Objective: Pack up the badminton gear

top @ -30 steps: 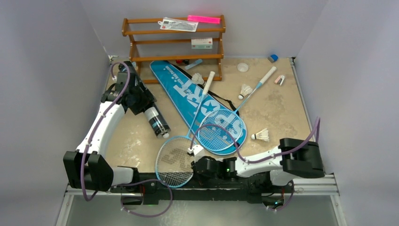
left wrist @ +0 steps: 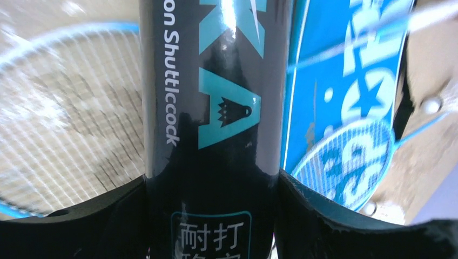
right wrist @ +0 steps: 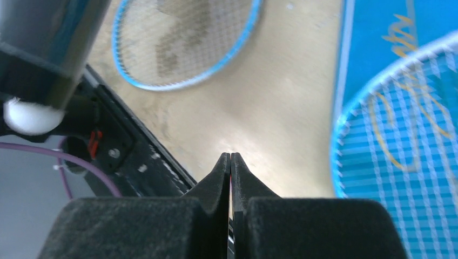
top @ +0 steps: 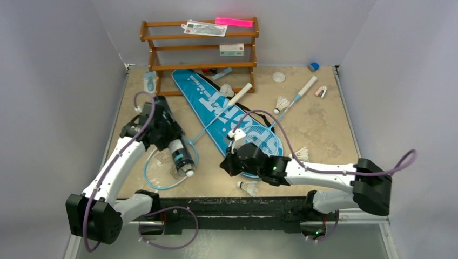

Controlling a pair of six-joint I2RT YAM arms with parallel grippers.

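The black shuttlecock tube (left wrist: 216, 108) is clamped between the fingers of my left gripper; in the top view the tube (top: 181, 157) hangs over a racket head, a white shuttlecock tip at its lower end. That racket (top: 156, 188) lies at the left, its white handle (top: 240, 94) across the blue bag (top: 201, 102). My right gripper is shut, nothing between its fingers, above bare table between the left racket and the bag. A second racket (top: 268, 145) rests partly on the bag. Shuttlecocks lie at the front (top: 249, 186), right (top: 300, 154) and upper right (top: 281, 104).
A wooden rack (top: 201, 67) stands at the back. Near it are another shuttlecock (top: 227, 90) and a clear round lid (top: 278, 77). A blue block (top: 313, 67) and a small red-and-white item (top: 321, 91) lie back right. Much of the right side is bare.
The left racket's head has swung leftward and back, under the tube. My right gripper moved away from it. A front shuttlecock now shows. The left arm shifted slightly with the tube.
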